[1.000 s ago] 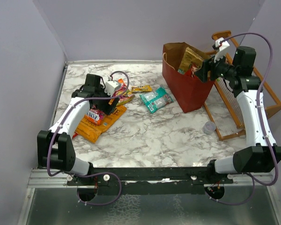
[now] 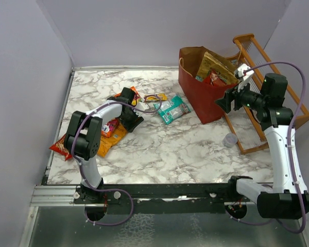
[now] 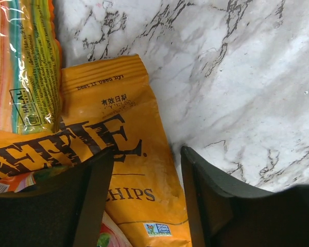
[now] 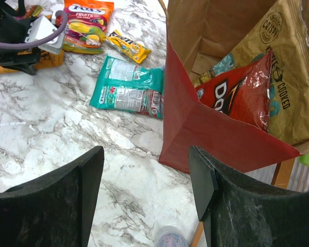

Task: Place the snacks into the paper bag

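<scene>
My left gripper is low over an orange chips bag [image 3: 118, 185], fingers apart at the bag's right edge. My right gripper is open beside the red paper bag [image 4: 180, 139], which holds a tan snack bag [image 4: 293, 82] and a red Doritos bag [image 4: 237, 92]. A teal packet [image 4: 123, 87], a small yellow packet [image 4: 129, 47] and a Fox's fruits bag [image 4: 85, 25] lie on the table. A red packet [image 2: 61, 146] lies far left.
A wooden rack [image 2: 298, 108] stands behind the paper bag at right. A clear cup [image 2: 230, 140] sits near it. The centre-front marble is clear.
My left gripper has lowered onto the orange bag. My right gripper has moved away from the paper bag's top, slightly toward the front.
</scene>
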